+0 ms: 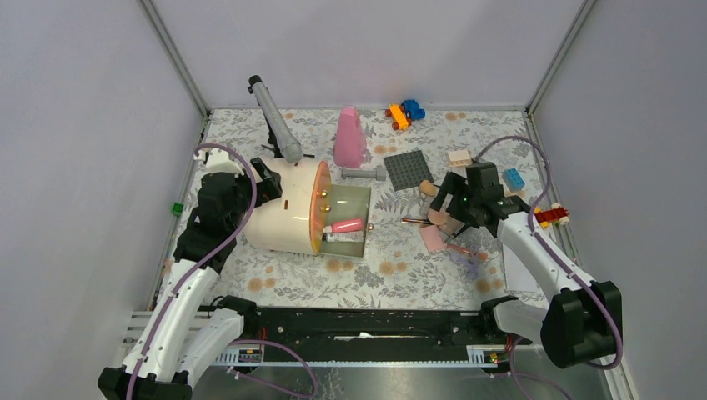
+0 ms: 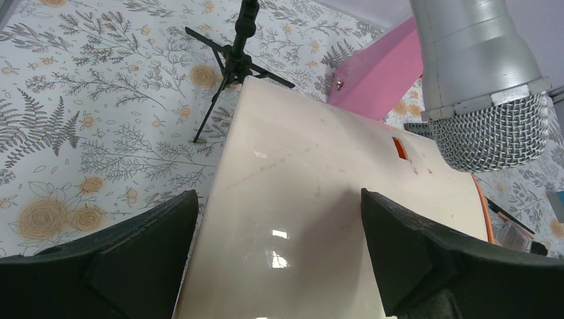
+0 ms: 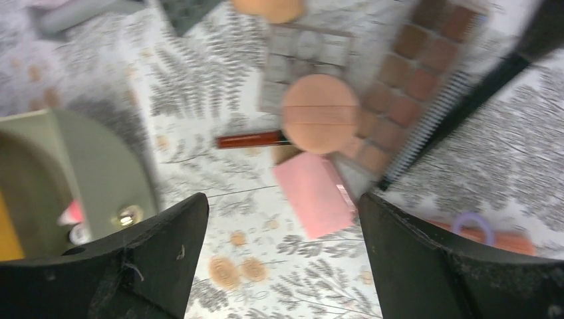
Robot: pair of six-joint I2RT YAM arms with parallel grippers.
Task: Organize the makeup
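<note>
The cream cylindrical organizer (image 1: 279, 217) lies at left-centre, its green drawer (image 1: 346, 204) out, holding a pink tube (image 1: 347, 225) and a white tube (image 1: 342, 237). My open left gripper is over the organizer's top. My right gripper, part open with no item visible between its fingers, hangs above the loose makeup: a round peach compact (image 3: 320, 113), pink square (image 3: 312, 193), shade palette (image 3: 399, 100), brushes (image 3: 479, 93) and red-brown pencil (image 3: 249, 139). The right wrist view is blurred.
A grey microphone (image 1: 275, 112) on a tripod, pink object (image 1: 349, 137), grey dumbbell (image 1: 358, 173), dark baseplate (image 1: 406, 169) and toys (image 1: 400, 117) stand behind. A blue block (image 1: 514, 179) is at right. The front-centre table is fairly clear.
</note>
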